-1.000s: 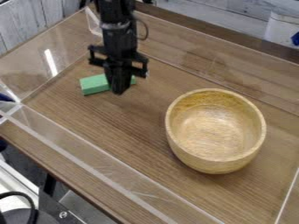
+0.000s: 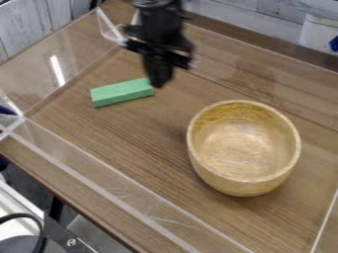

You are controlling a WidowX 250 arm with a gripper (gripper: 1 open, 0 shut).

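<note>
My gripper (image 2: 160,77) is at the top middle of the view, dark and pointing down, its fingertips a little right of and above a green block (image 2: 122,93) lying on the wooden table (image 2: 93,158). It looks shut, with nothing visible between its fingers. A round light wooden bowl (image 2: 243,168) sits on the right.
The middle and front-left of the table are mostly clear. A black cable (image 2: 27,222) lies at the bottom left corner. Objects at the far top right edge are too small to tell.
Over the last second my gripper has risen and moved back and to the right, away from the green block, which now shows fully.
</note>
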